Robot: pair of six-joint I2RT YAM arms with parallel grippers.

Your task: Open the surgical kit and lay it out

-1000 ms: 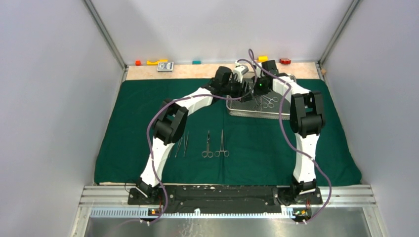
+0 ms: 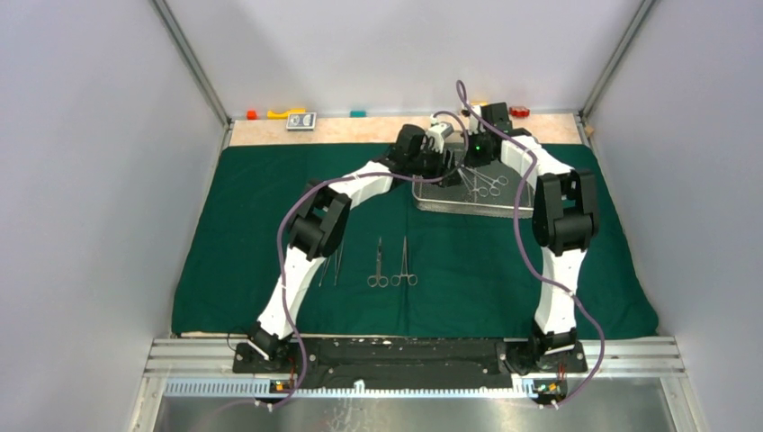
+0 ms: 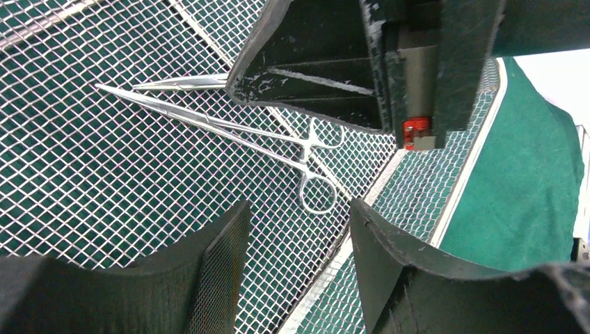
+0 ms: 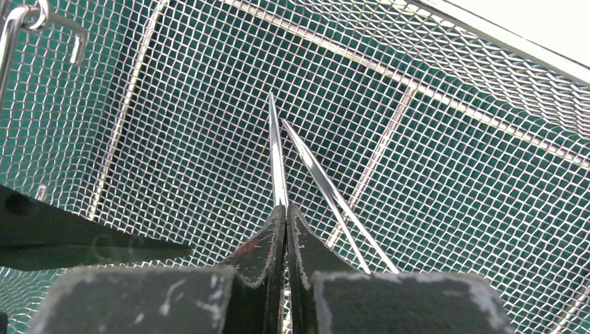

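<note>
Two silver scissor-like clamps lie on the mesh floor of the wire tray. In the left wrist view one clamp shows its tips and ring handles; the other clamp is partly hidden behind my right gripper's finger. My right gripper is shut with nothing between its fingers, above the tray; the first clamp's blades emerge from behind its fingertips, and the second clamp lies to the right. My left gripper stands open and empty over the tray, its fingers well apart.
On the green cloth lie scissors, another clamp and tweezers partly beside the left arm. The tray's mesh wall bounds the space around the grippers. Cloth in front of the tray is clear.
My right gripper's fingers closed without catching the clamp beneath them in the wire tray. The right gripper has risen and drawn back slightly. The left gripper stayed open.
</note>
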